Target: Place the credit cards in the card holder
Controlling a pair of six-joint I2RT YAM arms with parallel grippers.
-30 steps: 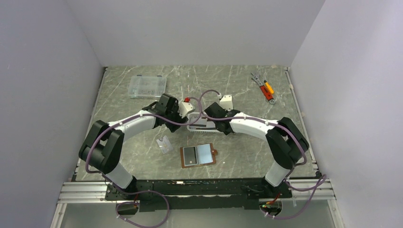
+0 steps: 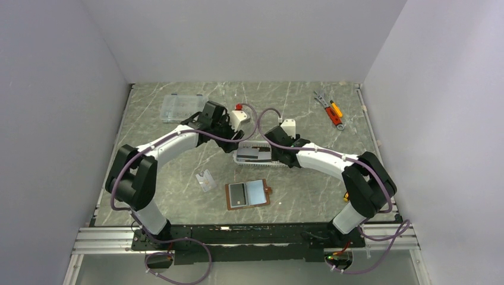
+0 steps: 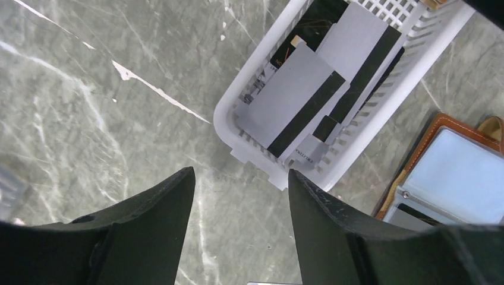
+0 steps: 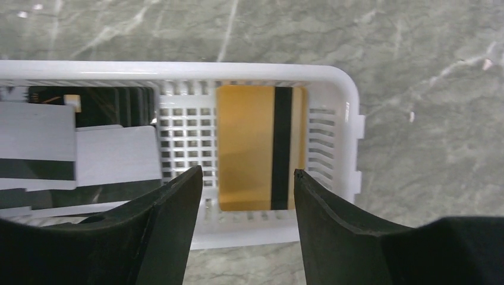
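Observation:
A white plastic basket [image 3: 224,122] holds several silver and black cards [image 3: 290,102]; at its right end a small stack of gold cards [image 4: 245,148] with black stripes lies apart. An open brown card holder [image 2: 268,190] with clear sleeves lies in front of the basket. My left gripper hangs over the basket's left end, part open with nothing between its fingers. My right gripper is open above the right end, near the gold cards, and empty.
A clear lidded box [image 2: 178,107] sits at back left, pliers [image 2: 330,113] and a yellow tool [image 2: 336,108] at back right. A small clear piece [image 2: 206,181] lies left of the holder. The front-right table is mostly clear.
My left arm has risen and shifted slightly right toward the basket. The right arm has moved a little rightward since a second ago. The basket's contents look unchanged.

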